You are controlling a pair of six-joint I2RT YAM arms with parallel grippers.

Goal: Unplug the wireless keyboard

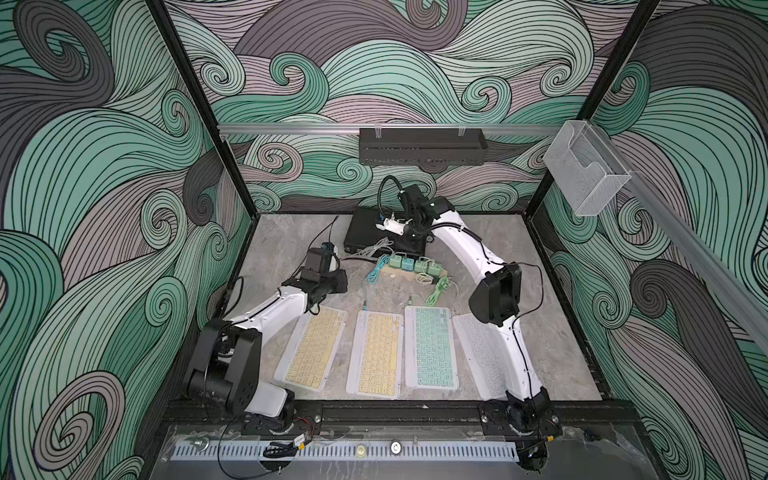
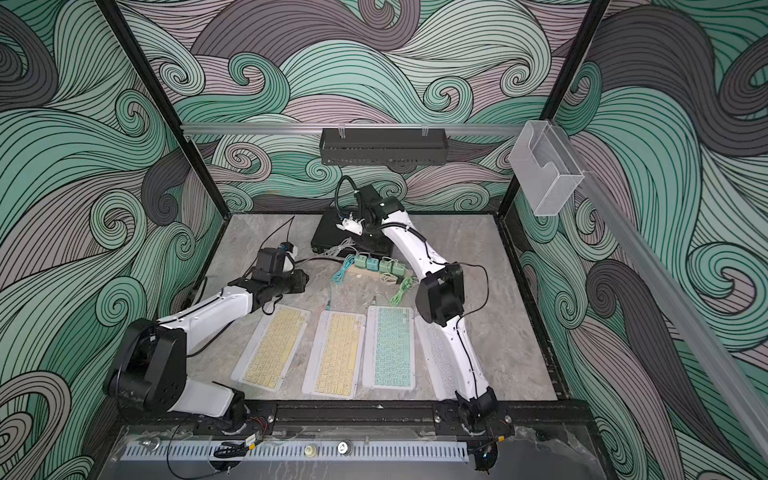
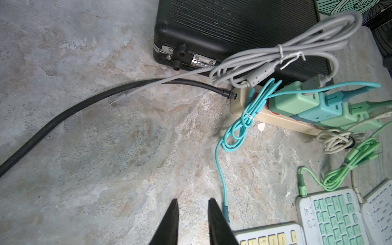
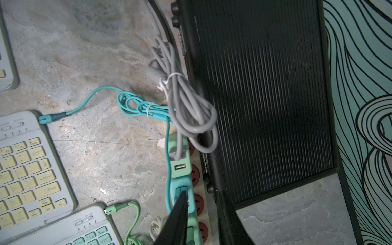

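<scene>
My left gripper is over bare table left of the cable bundles; its fingertips are close together, and I cannot see what, if anything, is between them. My right gripper hangs above the power strip (image 4: 202, 183) and chargers (image 4: 181, 163) beside the black case (image 4: 261, 102). Whether it is shut on anything is unclear. A grey cable bundle (image 3: 285, 57) lies across the case's front edge, one loose end pointing left. Cyan (image 3: 245, 118) and green (image 3: 359, 159) cables lead down to keyboards; yellow (image 1: 376, 352), teal (image 1: 432, 344) and white (image 1: 480, 352) keyboards lie along the front.
A second yellow keyboard (image 1: 312, 352) lies front left. A black power cord (image 3: 81, 106) crosses the left table. A wire basket (image 1: 584, 168) is mounted at right, above the table. The table's far right is clear.
</scene>
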